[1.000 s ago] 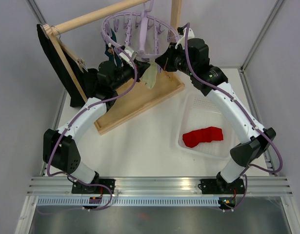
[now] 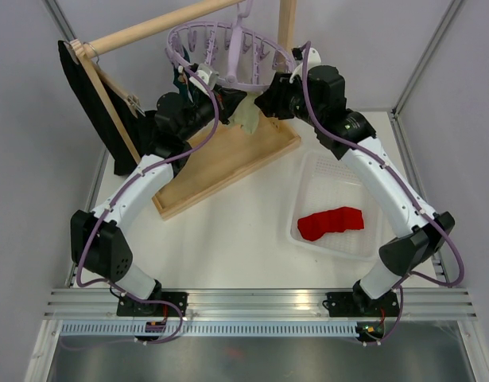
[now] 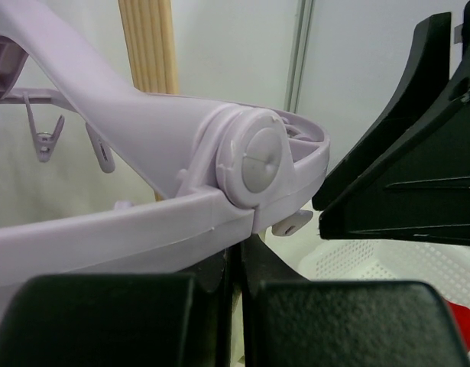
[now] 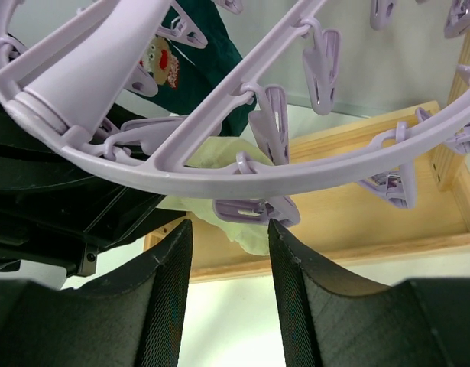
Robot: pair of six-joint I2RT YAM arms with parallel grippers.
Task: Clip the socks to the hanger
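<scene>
A lilac round hanger (image 2: 252,86) with clips around it hangs at the top middle. My left gripper (image 2: 239,99) is shut on a pale green sock (image 2: 246,116) just under the hanger's near rim. In the right wrist view, the sock (image 4: 254,238) hangs behind a lilac clip (image 4: 246,211); whether the clip grips it I cannot tell. My right gripper stands part open just below that clip, its fingertips apart on either side of it. A dark green patterned sock (image 4: 200,57) hangs from the hanger's left side. A red sock (image 2: 330,224) lies in the bin.
The white bin (image 2: 339,187) stands on the right of the table. A wooden frame (image 2: 157,24) carries the hanger, its base board (image 2: 220,163) below. Black cloth (image 2: 101,103) hangs at the left. Table space at front centre is clear.
My left gripper has moved slightly up in the top view, the pale sock with it. The right gripper stays near the rim, its fingers shifted only a little. The red sock lies unmoved.
</scene>
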